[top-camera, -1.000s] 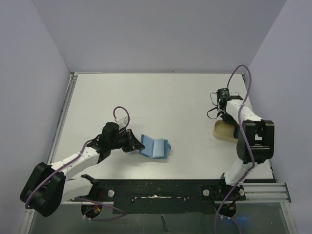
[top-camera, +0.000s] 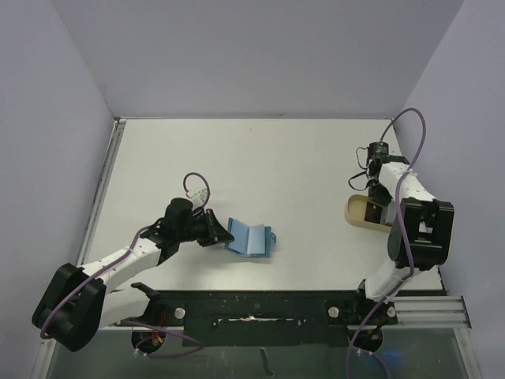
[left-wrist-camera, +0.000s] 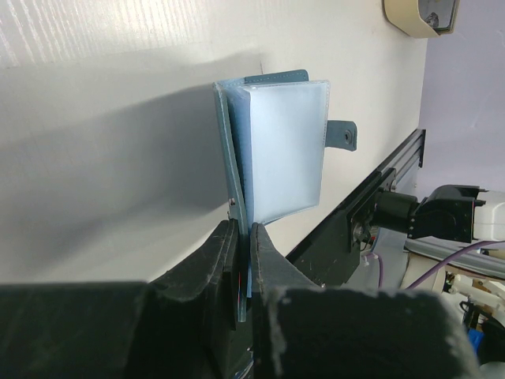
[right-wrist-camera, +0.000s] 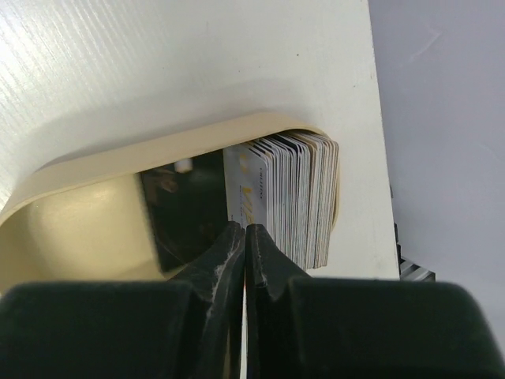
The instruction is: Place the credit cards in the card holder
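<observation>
My left gripper is shut on the edge of the light blue card holder (left-wrist-camera: 286,150), which stands open on the table left of centre in the top view. At the right, a tan oval container (right-wrist-camera: 95,166) holds a packed row of cards (right-wrist-camera: 293,189) at one end, with a dark piece (right-wrist-camera: 185,207) beside them. My right gripper is shut, its tips down at the near face of the card row; whether a card is between its fingers is hard to tell.
The white table (top-camera: 292,158) is clear in the middle and back. Walls bound it at the back and sides, and a dark rail (top-camera: 252,314) runs along the front edge.
My right arm has moved a little to the right over the tan container. The left arm and the card holder have not moved.
</observation>
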